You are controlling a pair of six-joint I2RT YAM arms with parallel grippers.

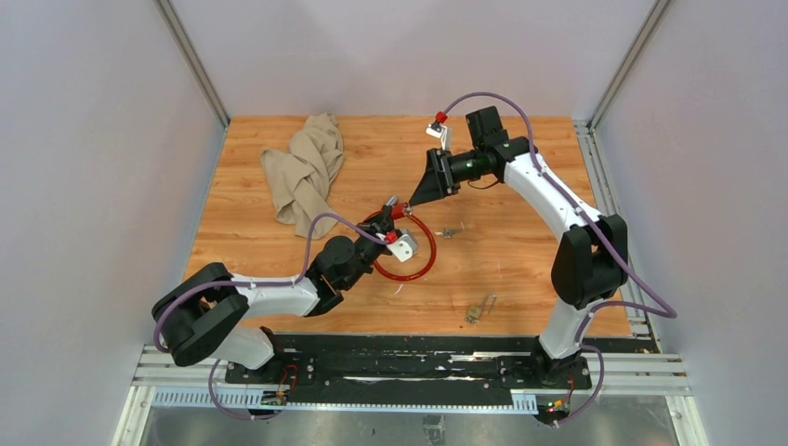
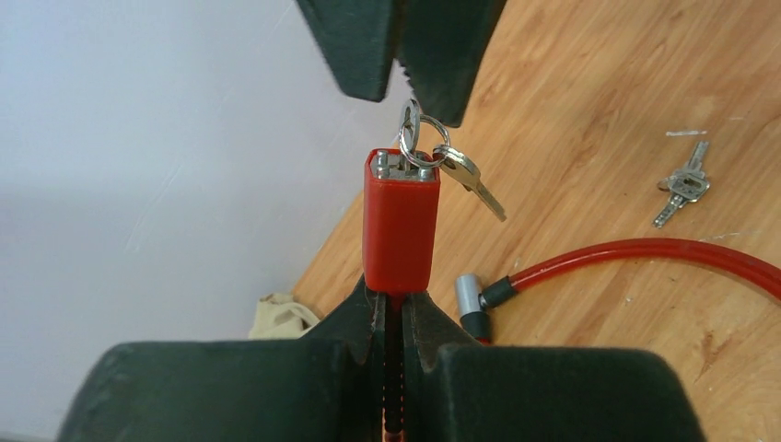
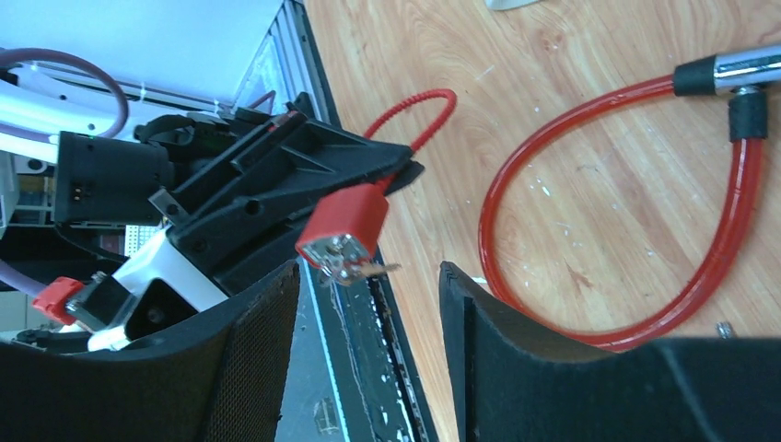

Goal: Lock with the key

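Observation:
My left gripper (image 1: pixel 390 216) is shut on a red lock body (image 2: pixel 399 230), held upright in the left wrist view, with its cord running down between the fingers. A key (image 2: pixel 470 180) on a ring sits at the top of the lock; whether it is inserted is hard to tell. My right gripper is open, its fingertips just above the key ring, with the lock between and beyond them in the right wrist view.
A red cable loop (image 1: pixel 429 251) with a metal fitting lies on the table. Loose keys (image 1: pixel 447 232), a brass padlock (image 1: pixel 475 312) and a beige cloth (image 1: pixel 302 177) lie around it.

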